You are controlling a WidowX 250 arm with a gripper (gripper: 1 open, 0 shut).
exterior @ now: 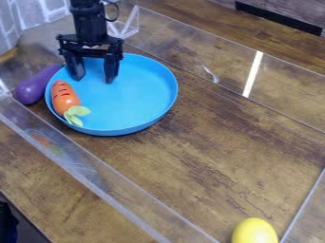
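Observation:
A blue round plate (133, 100) lies at the upper left of the board, holding an orange toy carrot (66, 99) with pale green leaves on its left side. My black gripper (94, 70) hangs low over the back left of the plate, its two fingers spread apart, with nothing visible between them. A purple toy eggplant (33, 86) lies just left of the plate, beside it.
A yellow egg-shaped object (254, 231) sits at the bottom right. Clear plastic edging runs along the board's sides. The wooden middle and right (222, 142) are otherwise bare. Silvery panels stand at the top left.

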